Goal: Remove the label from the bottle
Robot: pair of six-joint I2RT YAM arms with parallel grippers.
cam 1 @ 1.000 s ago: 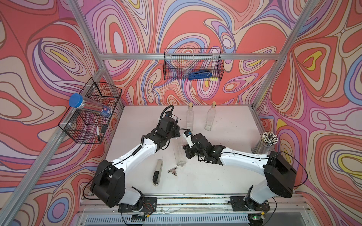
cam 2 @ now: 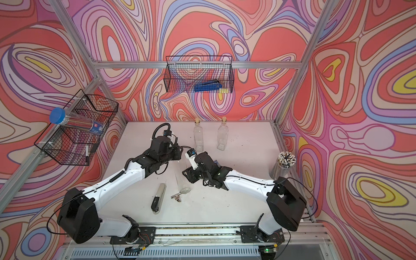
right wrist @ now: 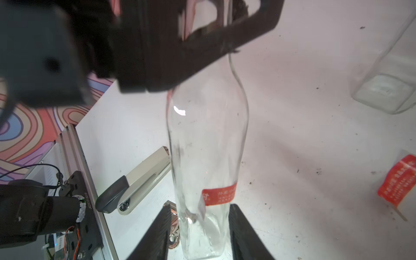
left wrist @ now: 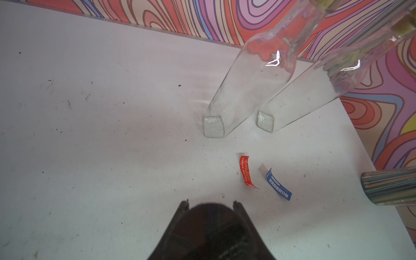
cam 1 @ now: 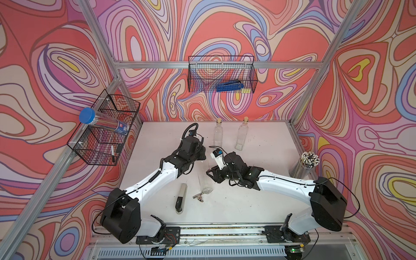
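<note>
A clear glass bottle (right wrist: 205, 143) hangs nearly upright over the front of the table, its neck held in my left gripper. Between the left fingers a dark round top shows in the left wrist view. A red label (right wrist: 219, 195) with pale writing is stuck low on the bottle's side, and its left corner looks lifted. My right gripper stands open; its fingertips appear on either side of the lower bottle just below the label. Whether they touch the glass I cannot tell.
Two corked clear bottles (cam 1: 218, 136) stand at the back. A loose red strip (left wrist: 246, 171) and a blue strip (left wrist: 278, 185) lie on the table. A stapler (cam 1: 181, 198) and a metal clip (cam 1: 199, 196) lie at the front. A cup of sticks (cam 1: 309, 160) stands right.
My right gripper has moved a little left, closer to the bottle. The left gripper has shifted slightly left and toward the front with the bottle.
</note>
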